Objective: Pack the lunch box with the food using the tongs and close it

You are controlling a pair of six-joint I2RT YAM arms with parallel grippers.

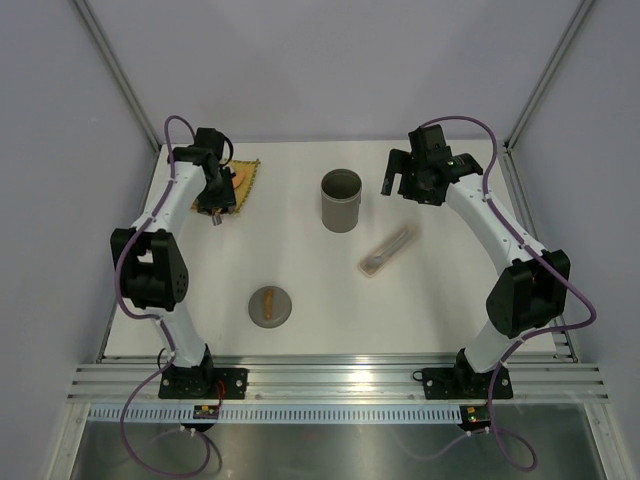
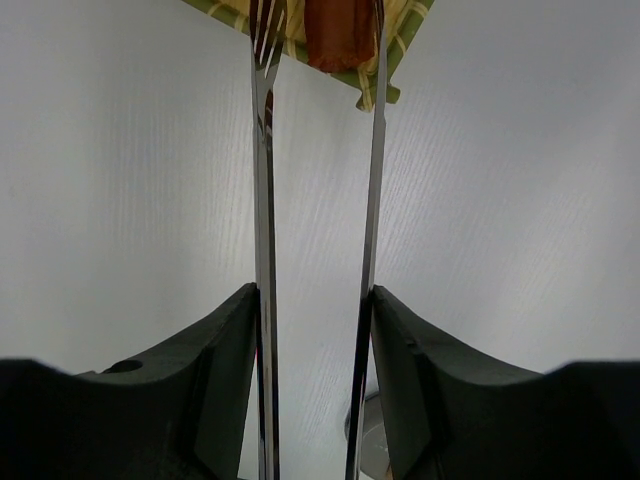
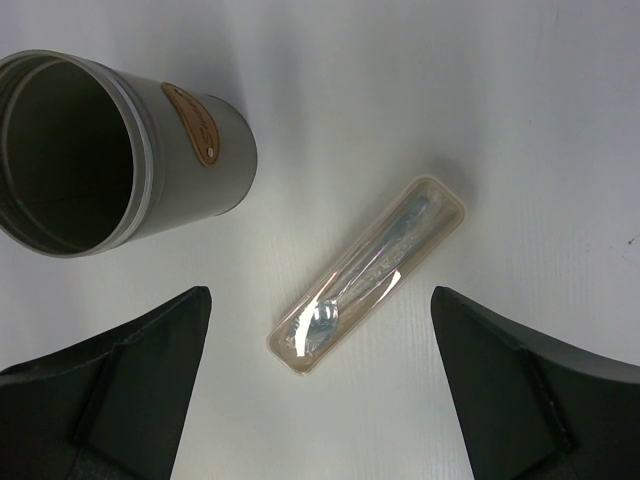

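Observation:
My left gripper point(image 1: 217, 212) holds metal tongs over the near edge of a yellow cloth point(image 1: 245, 175) with green trim at the back left; a brown-red item point(image 2: 336, 35) on the cloth shows between and beyond the tongs' long arms. A grey canister point(image 1: 341, 210) stands upright at centre. My right gripper point(image 1: 397, 175) hovers open behind a clear case holding a spoon point(image 3: 365, 270), right of the canister in the right wrist view.
A grey round lid point(image 1: 281, 311) with a tan strip lies near the front left. The white table point(image 1: 300, 275) is clear between the items, with metal rails along its front edge.

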